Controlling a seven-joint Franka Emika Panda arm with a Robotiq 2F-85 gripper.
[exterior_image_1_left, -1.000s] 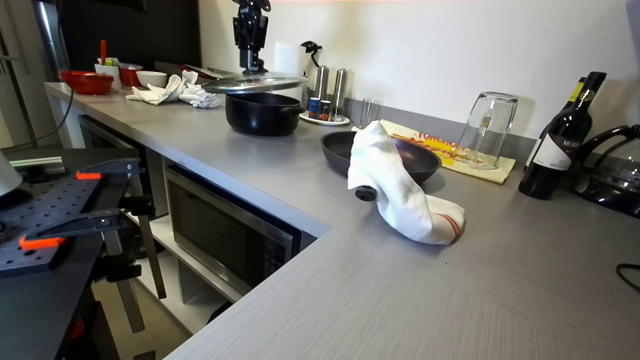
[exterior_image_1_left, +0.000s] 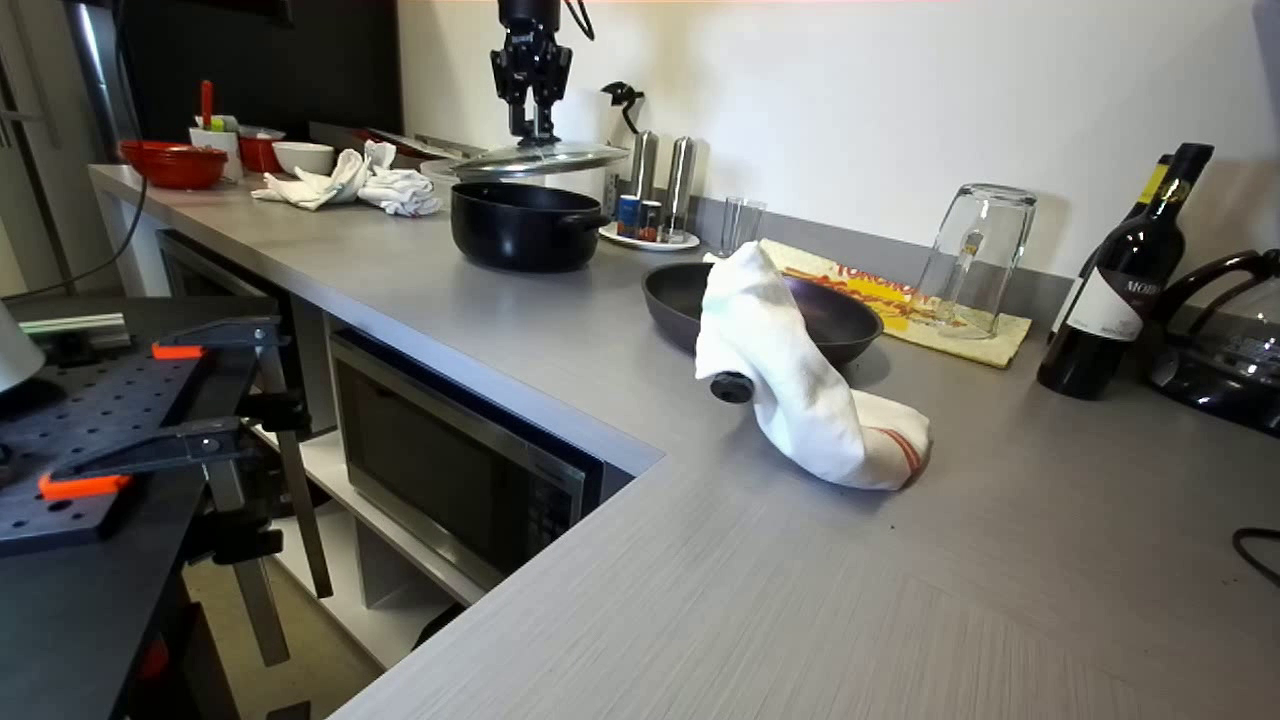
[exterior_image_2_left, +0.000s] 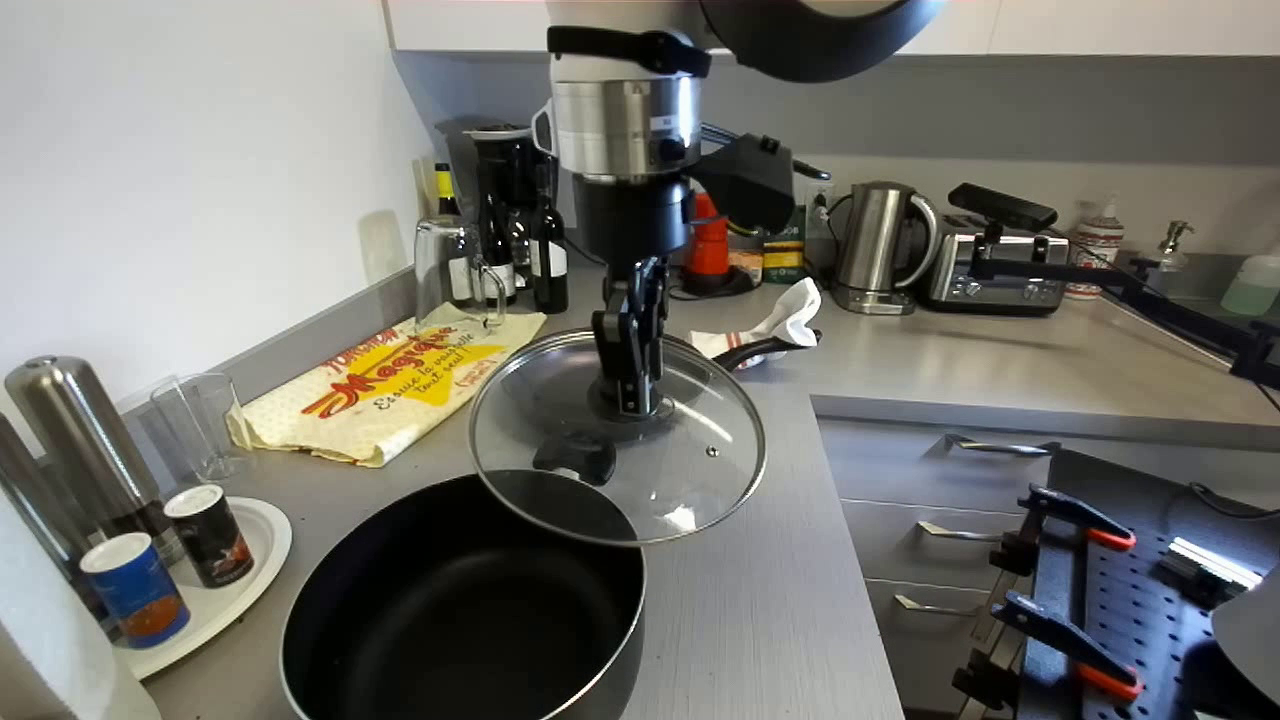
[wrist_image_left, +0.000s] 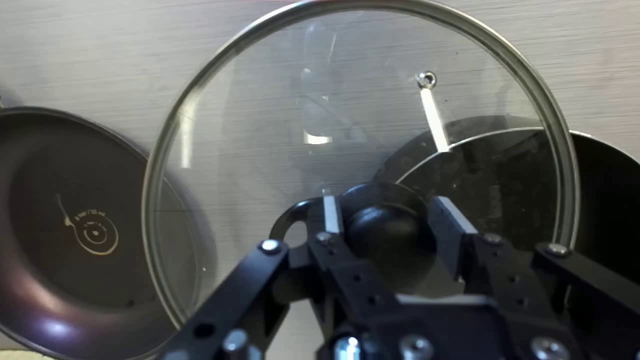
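A glass lid (exterior_image_2_left: 708, 480) with a steel rim hangs in the air, apart from the black pot (exterior_image_2_left: 600, 654). My gripper is shut on the lid's black knob (wrist_image_left: 387, 240), one finger on either side of it. In exterior view 2 the lid overlaps the pot's far edge, and the pot's open inside is largely visible. Exterior view 1 has the gripper (exterior_image_1_left: 531, 130) above the pot (exterior_image_1_left: 516, 240), the lid (exterior_image_1_left: 546, 156) slightly tilted. To the left in the wrist view, a dark frying pan (wrist_image_left: 54, 198) lies partly under the lid's edge.
A white cloth (exterior_image_1_left: 774, 360) drapes over the pan's handle. Salt and pepper mills, small shakers on a white plate (exterior_image_2_left: 258, 564) and clear glasses (exterior_image_2_left: 198, 420) line the wall side. A yellow printed towel (exterior_image_2_left: 420, 372) lies under an upturned glass mug. Bare counter (exterior_image_1_left: 720, 612) fills the front.
In exterior view 1 the gripper and lid have moved to the right and turned a little, so both fingers show now. The pot, pan and cloth have stayed in place.
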